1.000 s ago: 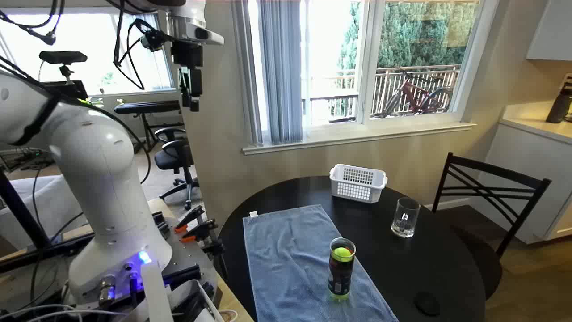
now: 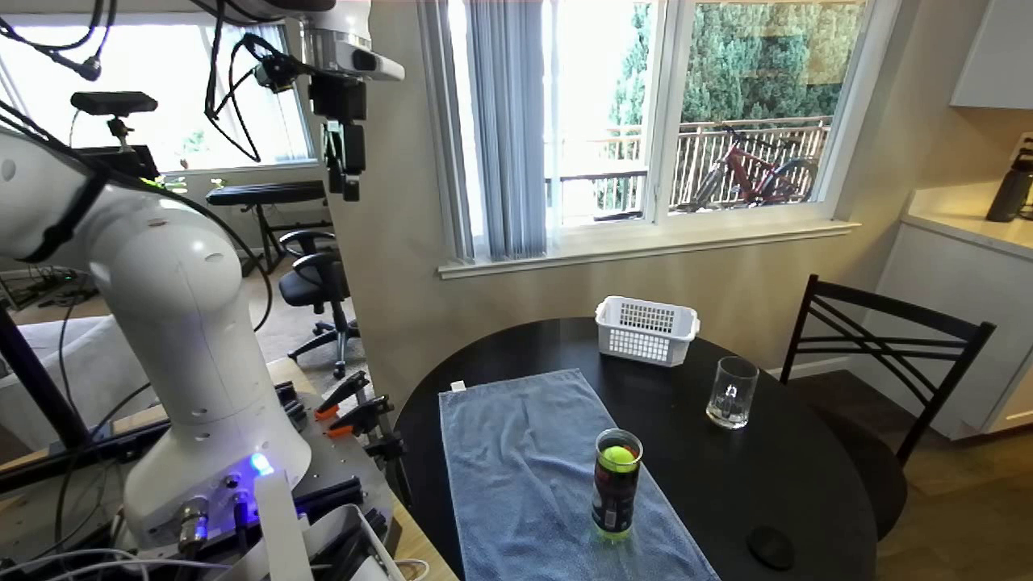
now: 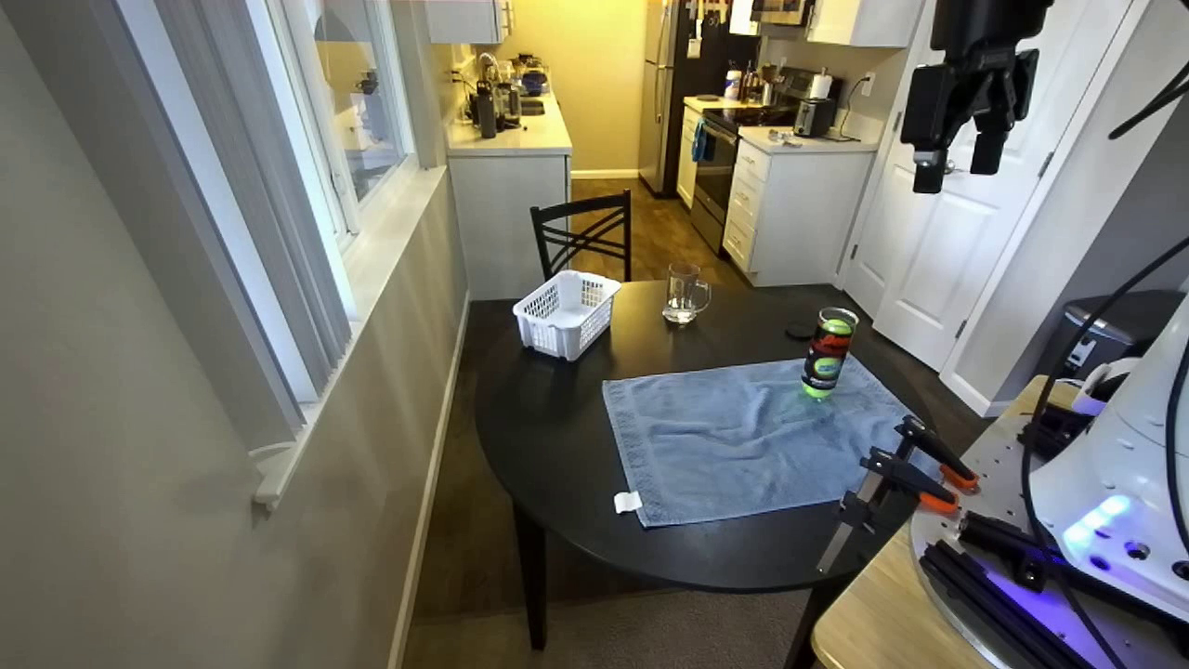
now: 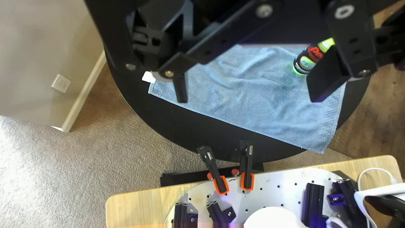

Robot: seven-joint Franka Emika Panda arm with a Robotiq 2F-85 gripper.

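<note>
High above the near side of the table, my gripper stands open, its two fingers wide apart with nothing between them. In exterior view 2 the gripper [image 3: 950,184] hangs at the upper right, well clear of everything below. An open-topped clear can of tennis balls [image 2: 616,489] with a dark label stands upright on the blue towel [image 2: 518,465]. A white slotted basket [image 2: 646,331] sits at the table's window side. Near it is a glass mug [image 3: 682,295]. A flat black disc, perhaps a lid [image 2: 771,547], lies on the bare tabletop.
The round black table [image 3: 557,468] has free room between basket, mug and towel. Two clamps [image 4: 214,167] with orange grips rise at the mounting bench's edge. A black chair [image 2: 886,349] stands behind the table; the window wall borders one side.
</note>
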